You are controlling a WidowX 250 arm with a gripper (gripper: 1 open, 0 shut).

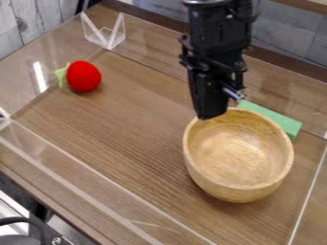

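Note:
My black gripper (205, 100) hangs over the back-left edge of a wooden bowl (236, 163), shut, with nothing seen between its fingers. Behind the bowl's right side lies a green block (273, 117), partly hidden by the bowl. A red tomato-like ball (83, 77) with a pale green piece beside it rests at the back left.
A clear wire rack or holder (99, 29) stands at the far back left. The wooden table (102, 163) is bare at centre left and front. A black cable lies at the lower-left edge.

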